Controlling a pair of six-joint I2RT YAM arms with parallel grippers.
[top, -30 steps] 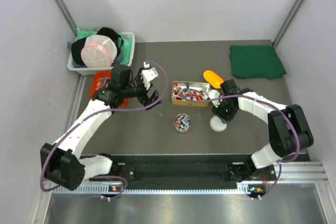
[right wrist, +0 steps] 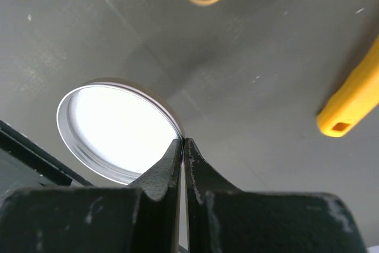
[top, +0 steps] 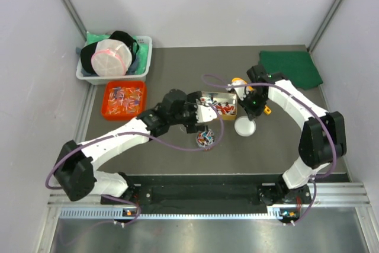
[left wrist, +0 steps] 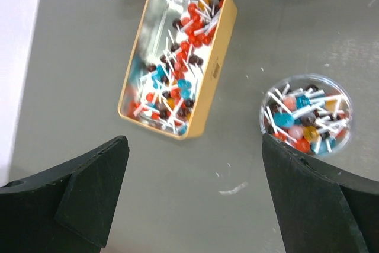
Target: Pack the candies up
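Observation:
A round white lid [top: 244,126] with a metal rim hangs from my right gripper; the fingers are together with the lid's thin rim [right wrist: 121,131] at their tips. My left gripper stands open and empty, pointing down near the clear round jar [left wrist: 306,117] full of candies. In the top view the jar [top: 205,138] is just below that gripper. Behind is a rectangular gold-edged tin [left wrist: 211,69] holding more lollipops [left wrist: 177,63]. An orange tray [top: 142,102] with wrapped candies lies at the left.
A yellow scoop [right wrist: 353,96] lies beyond the tin, partly under my right arm in the top view. A white basket [top: 148,57] with hats fills the back left corner, and a green cloth [top: 290,69] lies at the back right. The front of the table is mostly clear.
My left gripper has swung right from near the orange tray to above the jar. The lid, with my right gripper, has moved back towards the tin. Jar and tin have stayed put.

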